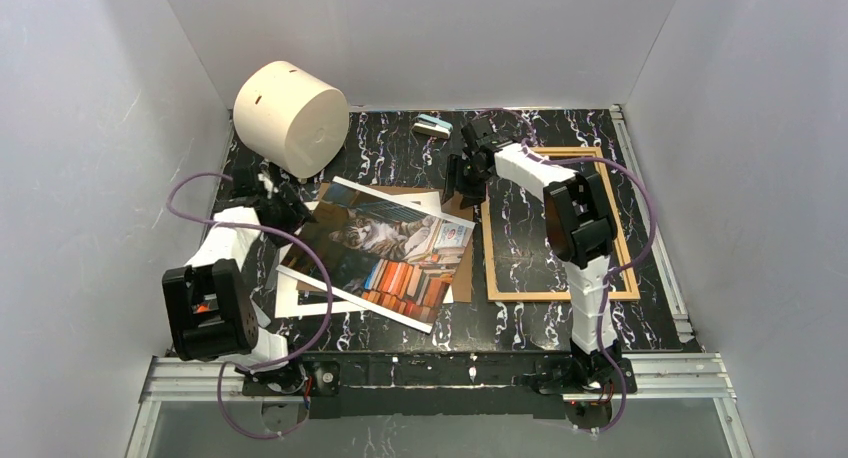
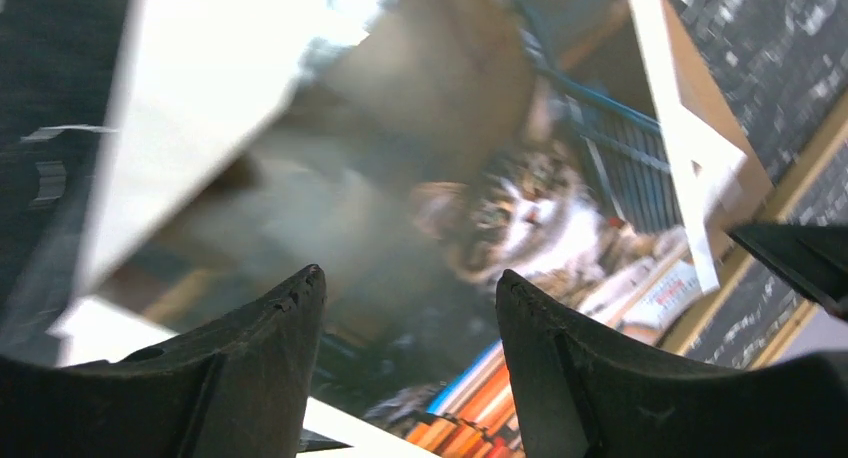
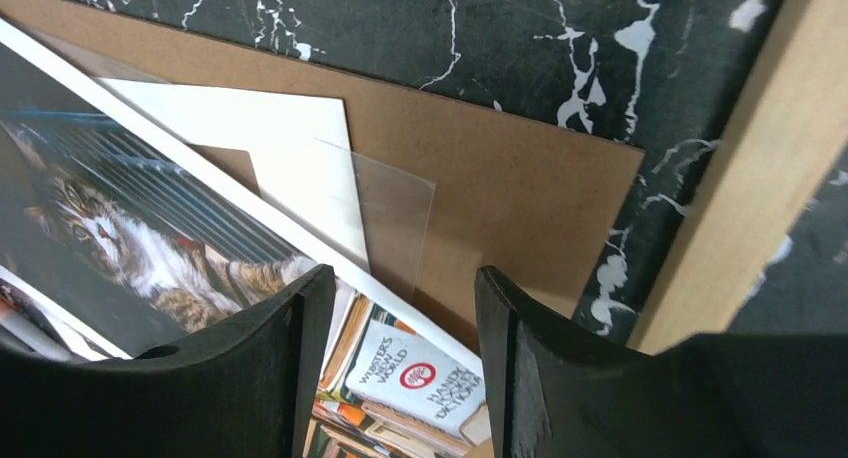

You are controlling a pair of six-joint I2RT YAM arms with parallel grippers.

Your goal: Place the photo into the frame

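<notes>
The cat photo (image 1: 385, 253) with white borders lies askew on top of a pile of sheets, left of the empty wooden frame (image 1: 488, 248). Over the photo's upper left edge hovers my left gripper, part open, with nothing held between its fingers. My right gripper is part open too, above the right part of the pile; in the right wrist view the photo's white edge passes beneath its fingers, not gripped. Under the photo are a white mat (image 3: 250, 128), a clear sheet (image 3: 395, 218) and a brown backing board (image 3: 540, 193).
A large cream cylinder (image 1: 285, 123) stands at the back left, and a stapler (image 1: 432, 127) lies at the back middle. Purple cables (image 1: 648, 228) loop from both arms. Bare marble table (image 1: 520, 328) shows in front of the wooden frame.
</notes>
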